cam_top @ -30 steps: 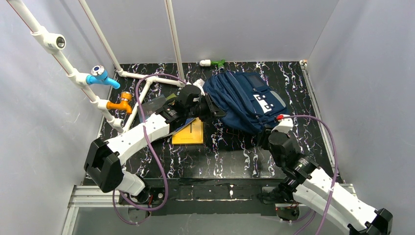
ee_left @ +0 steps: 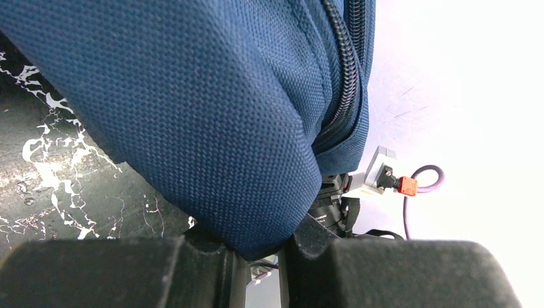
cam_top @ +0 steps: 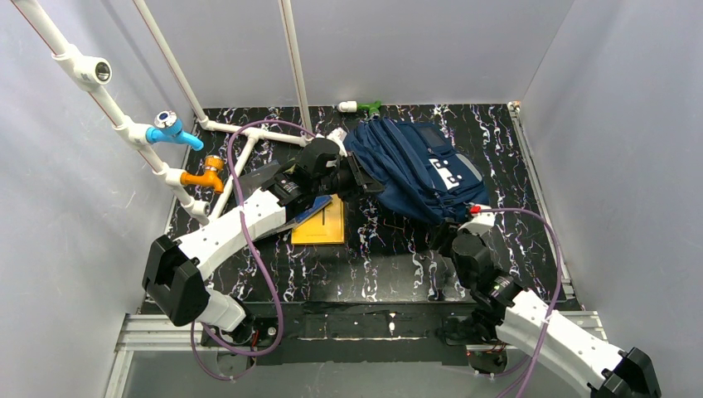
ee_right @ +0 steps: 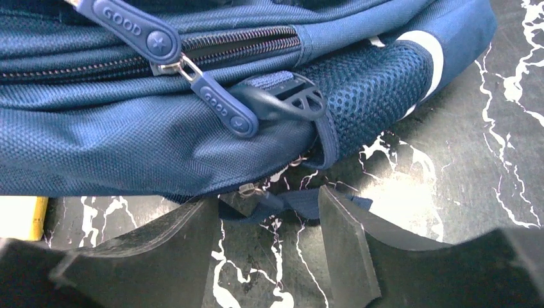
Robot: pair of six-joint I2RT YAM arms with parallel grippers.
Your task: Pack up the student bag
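Observation:
A navy student bag (cam_top: 419,170) lies on the black marbled table, its near corner close to my right gripper. My left gripper is shut on a fold of the bag's blue fabric (ee_left: 212,128) at its left side. In the right wrist view, my right gripper stands open just below the bag's lower edge. Between and behind its fingers a dark blue strap (ee_right: 301,203) lies on the table. Two zipper pulls (ee_right: 224,102) and a mesh side pocket (ee_right: 378,83) show above it.
Left of the bag lie a yellow notebook (cam_top: 319,228) and a blue book (cam_top: 311,209), partly under the left arm. White pipes with a blue tap (cam_top: 172,131) and an orange tap (cam_top: 205,174) stand at the left. The table's front middle is clear.
My right gripper has shifted slightly toward the front and left along the bag's near corner. The left arm stays put on the bag.

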